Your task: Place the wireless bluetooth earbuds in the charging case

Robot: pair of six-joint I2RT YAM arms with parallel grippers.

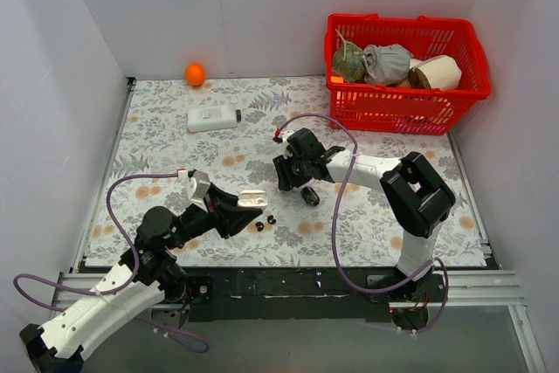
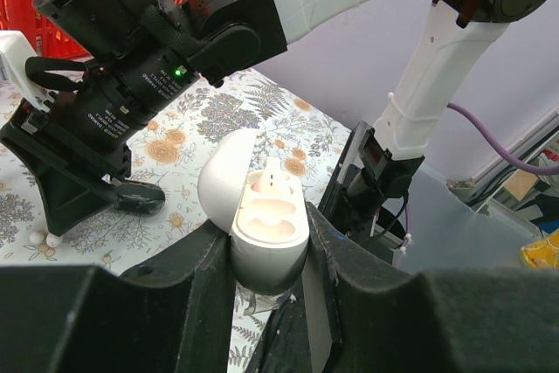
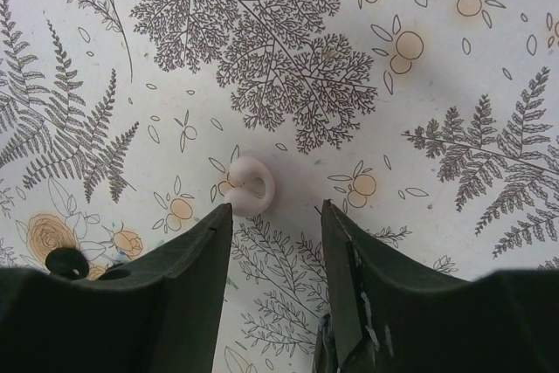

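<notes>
My left gripper [image 1: 246, 209] is shut on a white charging case [image 1: 253, 199], held up off the table at the front. In the left wrist view the case [image 2: 266, 220] has its lid up, and its inner hollows show. My right gripper [image 1: 291, 186] hangs fingers-down over the middle of the table, open. Its view has a pale, curved white earbud shape [image 3: 264, 183] lying on the cloth, just ahead of the gap between the fingertips and nearer the left one. Two small white lumps [image 2: 45, 238] beside that gripper appear in the left wrist view; the top view hides them.
Two small black earbuds [image 1: 265, 223] and a black case [image 1: 310, 196] lie close to the right gripper. Farther back are a white box [image 1: 214, 118], an orange [image 1: 195, 74] and a filled red basket [image 1: 410, 111]. Left of centre, the patterned cloth [image 1: 166, 155] is clear.
</notes>
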